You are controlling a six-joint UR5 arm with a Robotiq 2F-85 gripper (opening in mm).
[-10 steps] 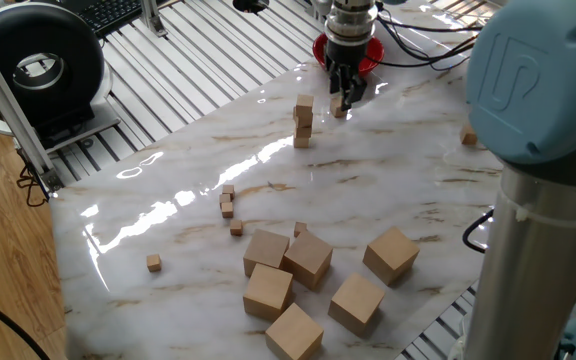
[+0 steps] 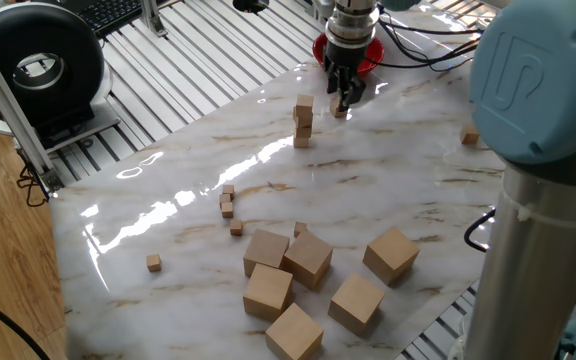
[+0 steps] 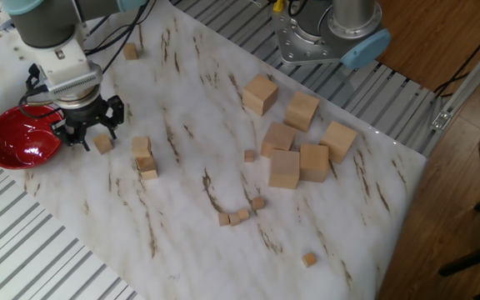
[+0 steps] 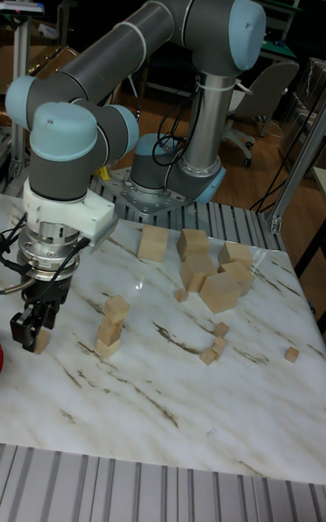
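My gripper [image 3: 100, 141] points down at a small wooden cube [image 3: 102, 145] near the red bowl. Its fingers are apart, one on either side of the cube in exterior view 2; whether they touch it cannot be made out. In exterior view 1 the black fingers partly cover that cube [image 2: 338, 107]. Beside it, a short stack of wooden blocks [image 2: 303, 122] stands upright, its pieces slightly out of line. In exterior view 3 the stack [image 4: 110, 328] appears right of the gripper [image 4: 34, 333].
The red bowl [image 3: 23, 140] sits close behind the gripper. Several large wooden cubes [image 3: 285, 169] cluster near the robot base, with small cubes [image 3: 234, 219] scattered nearby. A lone cube [image 3: 131, 52] lies under the arm's side. Bare marble tabletop [image 3: 182, 167] separates stack and cluster.
My gripper has shifted very slightly toward the small cube over the last second. The cube, the stack and the other blocks stay where they were.
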